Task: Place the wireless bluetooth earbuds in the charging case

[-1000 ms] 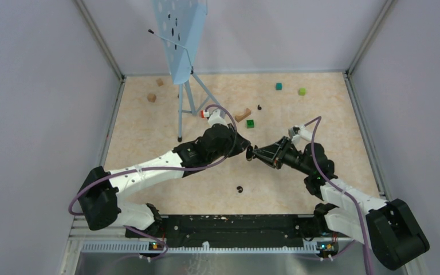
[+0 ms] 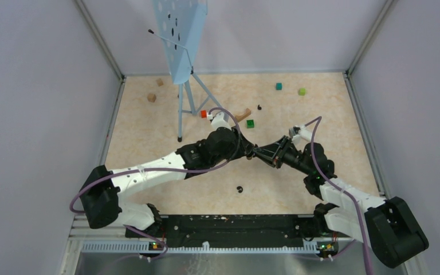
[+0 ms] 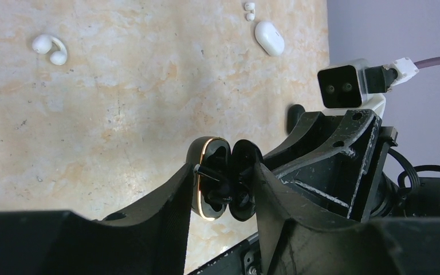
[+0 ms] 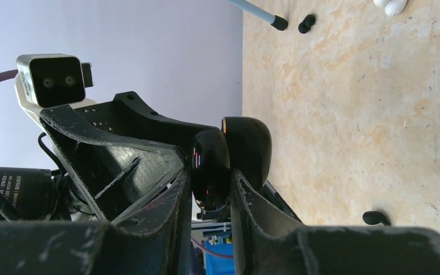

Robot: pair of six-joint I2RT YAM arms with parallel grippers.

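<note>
An open black charging case with a gold rim (image 3: 205,197) is held upright in my right gripper, which is shut on it between the two arms. My left gripper is right at the case's open face, with a dark earbud at or in the recess near its fingertips; whether it grips the earbud I cannot tell. Another dark earbud (image 4: 374,218) lies on the table in the right wrist view. In the top view both grippers (image 2: 252,150) meet over the table's middle.
A light blue stand (image 2: 180,114) is at the back left. Coloured blocks, including a green one (image 2: 250,124), lie behind the arms. White earbuds (image 3: 50,49) and a white case (image 3: 269,38) lie on the table. The front middle is mostly clear.
My left arm has moved slightly down and right, closing onto the case. The right arm has stayed in place.
</note>
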